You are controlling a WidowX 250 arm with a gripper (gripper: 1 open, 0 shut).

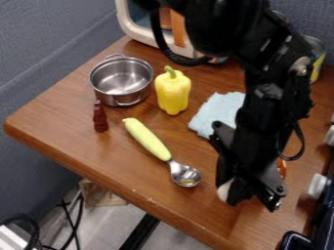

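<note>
My black gripper (251, 186) is low over the right part of the wooden table, with a white object (226, 192) partly visible at its fingers; whether it holds that object is unclear. Behind the gripper, an orange item (282, 168) is mostly hidden. A yellow corn-like object (147, 139) and a metal spoon (186, 175) lie to the left of it, and a pale blue cloth (213, 114) lies farther back.
A steel pot (120, 90), a red-brown bottle (101, 117) and a yellow pepper (173, 91) stand at the back left. Cans and a white toy appliance are at the rear. The front-left tabletop is clear.
</note>
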